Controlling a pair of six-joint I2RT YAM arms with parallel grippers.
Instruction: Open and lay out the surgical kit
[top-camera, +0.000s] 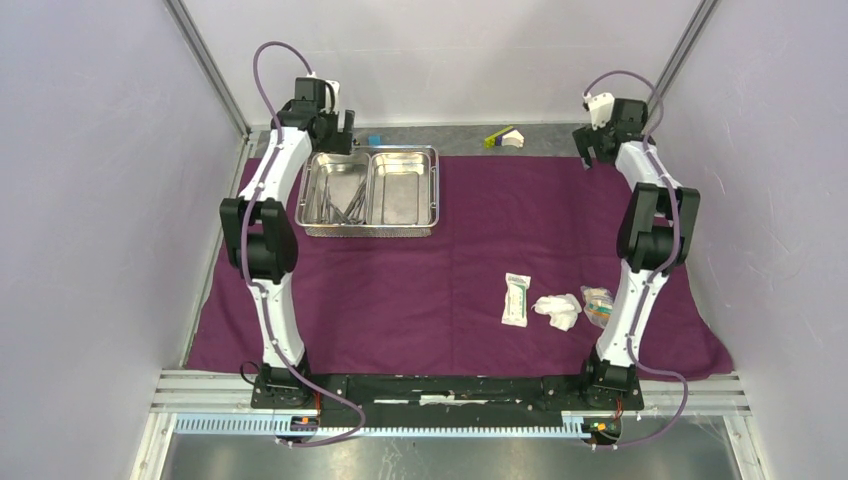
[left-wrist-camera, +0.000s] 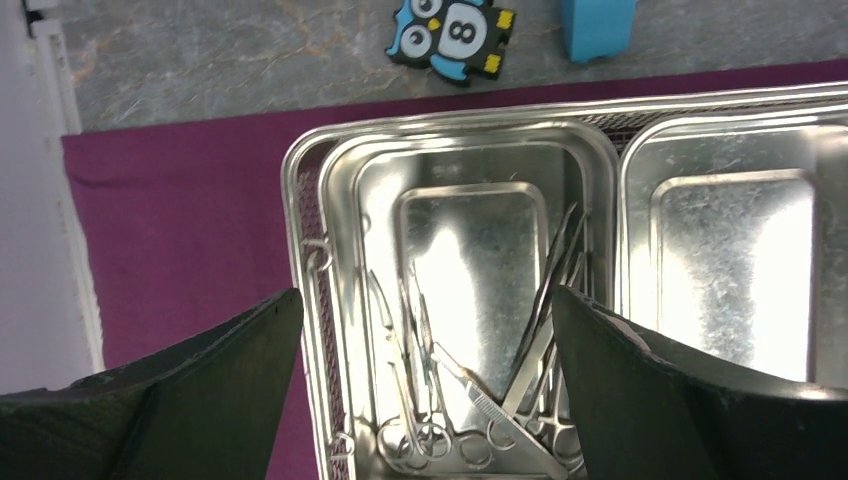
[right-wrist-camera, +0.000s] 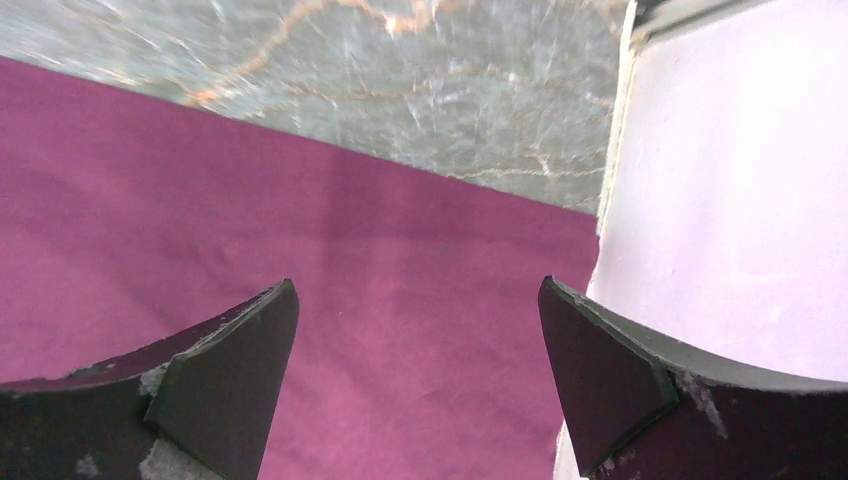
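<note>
A perforated steel tray (top-camera: 433, 190) on a purple drape (top-camera: 450, 280) holds two inner trays: the left (left-wrist-camera: 470, 250) has several scissors-like and tweezer-like instruments (left-wrist-camera: 495, 410), the right (left-wrist-camera: 730, 250) is empty. My left gripper hangs open over the left compartment, nothing between its fingers. My right gripper is open above the bare drape at the back right. At the front right lie a long white packet (top-camera: 516, 299), crumpled white material (top-camera: 557, 310) and a clear bag (top-camera: 597, 303).
A grey back strip carries an owl-like figure (left-wrist-camera: 450, 35), a blue block (left-wrist-camera: 597, 22) and a yellow-green item (top-camera: 497, 137). Walls stand close at left, right and back. The drape's middle and front left are clear.
</note>
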